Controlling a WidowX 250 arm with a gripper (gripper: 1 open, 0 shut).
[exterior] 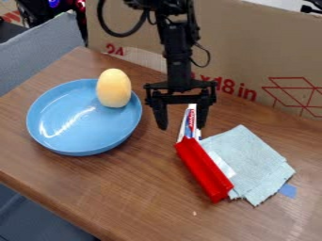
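My black gripper point(182, 111) hangs open in the middle, just above a white tube point(187, 129) with red and blue print, its fingers either side of the tube's upper end. The tube runs down to a red box point(204, 171), which covers or adjoins its lower part. A pale grey folded cloth point(254, 162) lies to the right of the box. A blue plate point(72, 123) sits at the left, with a yellow egg-shaped object point(113, 88) on or at its upper right rim.
A cardboard box point(258, 61) stands along the back. Bare wooden table point(113, 198) is clear at the front. A grey padded surface point(32, 56) lies at the back left.
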